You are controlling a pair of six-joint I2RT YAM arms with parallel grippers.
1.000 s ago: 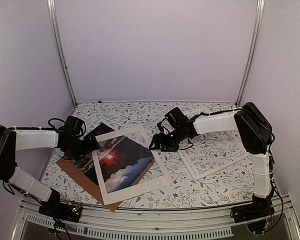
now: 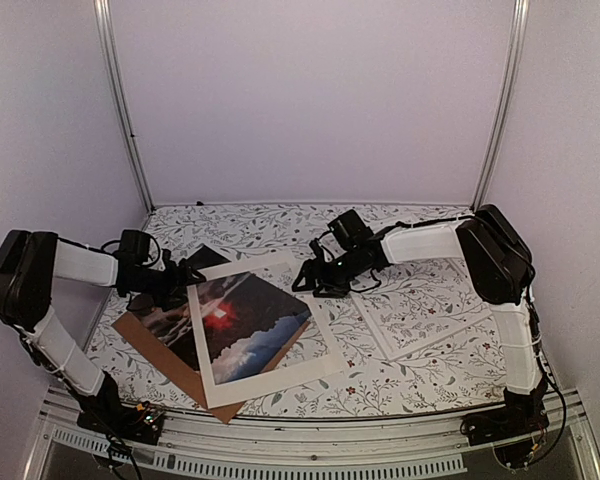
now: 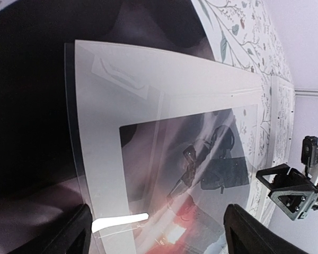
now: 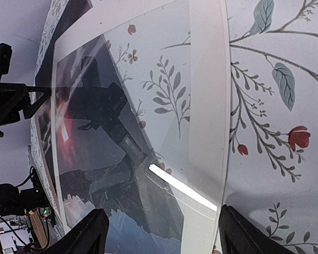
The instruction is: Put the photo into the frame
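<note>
A white frame mat (image 2: 280,383) with a clear sheet lies over a photo (image 2: 245,335) of clouds and a red glow, on a darker print and brown board (image 2: 140,335). My left gripper (image 2: 188,278) is low at the mat's left edge; in the left wrist view its part-open fingers straddle the white border (image 3: 98,159). My right gripper (image 2: 310,285) is at the mat's right side, fingers (image 4: 233,230) apart at the border (image 4: 206,106). Neither visibly holds anything.
Another pale frame (image 2: 400,350) lies on the right of the floral table (image 2: 440,375). Walls enclose the back and sides.
My left gripper has shifted slightly, up and along the mat's left edge. My right gripper has moved a little to the left, onto the mat's edge. The white mat has shifted slightly to the right.
</note>
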